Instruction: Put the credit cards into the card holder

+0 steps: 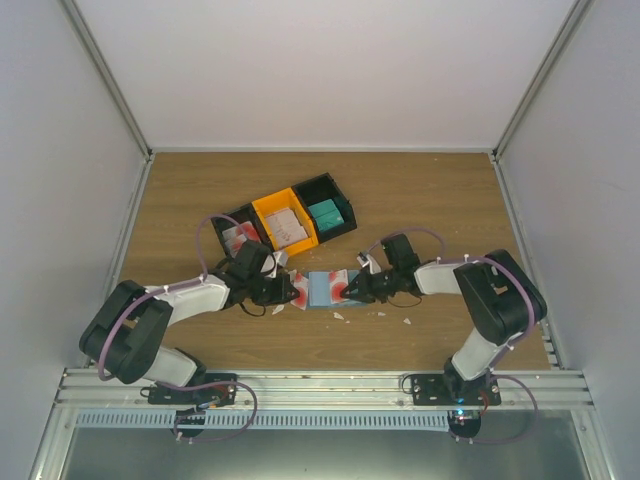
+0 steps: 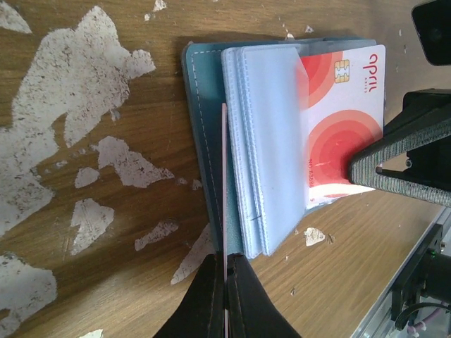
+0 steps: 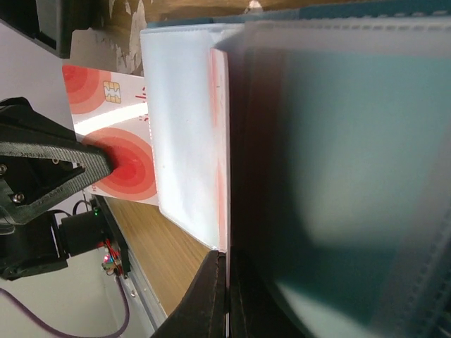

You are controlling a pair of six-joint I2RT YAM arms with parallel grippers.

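Observation:
The card holder (image 1: pixel 319 288) lies open on the table between my grippers, its clear sleeves (image 2: pixel 271 134) standing up. My left gripper is shut on a thin credit card (image 2: pixel 224 162), seen edge-on beside the sleeves. In the right wrist view this red-and-white card (image 3: pixel 116 144) meets a sleeve's edge; whether it is inside is unclear. My right gripper is shut on another credit card (image 3: pixel 220 141), edge-on against the sleeves. From the left wrist, that card (image 2: pixel 345 127) shows its chip, its near side partly covered by a translucent sleeve.
Behind the holder stand a black bin (image 1: pixel 241 213) with red cards, an orange bin (image 1: pixel 270 203) with pale cards and a black bin (image 1: pixel 318 185) with teal items. Pale patches (image 2: pixel 91 77) mark the wooden table. The table's right side is clear.

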